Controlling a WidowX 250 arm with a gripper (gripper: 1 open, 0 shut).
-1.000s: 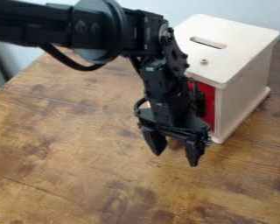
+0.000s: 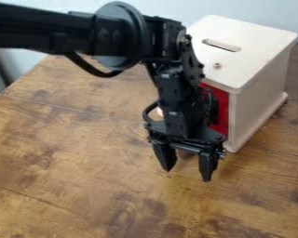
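Observation:
My black gripper (image 2: pixel 186 164) hangs over the wooden table in front of a pale wooden box (image 2: pixel 260 88), pointing downward, open with a clear gap between its fingertips. The box has a slot (image 2: pixel 223 45) in its lid, a small knob (image 2: pixel 218 66) below it and a red front panel (image 2: pixel 220 107), which my wrist and forearm partly hide.
The brown table top (image 2: pixel 77 167) is bare to the left and in the foreground. A pale wall (image 2: pixel 18 58) runs behind the table's far edge at the top left.
The arm has shifted slightly, with the upper joint and wrist moving a little rightward. The box stands where it was.

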